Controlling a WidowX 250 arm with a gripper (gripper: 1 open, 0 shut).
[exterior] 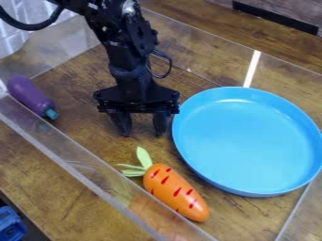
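Note:
The black arm reaches down from the top centre to its gripper [138, 119], which is low over the wooden table just left of a blue plate [247, 143]. The two dark fingertips are apart, and nothing can be made out between them, though the dark parts are hard to read. An orange toy carrot [172, 190] with green leaves lies below the gripper, and a purple toy [32, 97], possibly an eggplant, lies at the left.
A clear plastic wall [88, 188] runs diagonally across the lower left, with a blue object [7, 226] beyond it. The table behind the plate and between the purple toy and gripper is bare.

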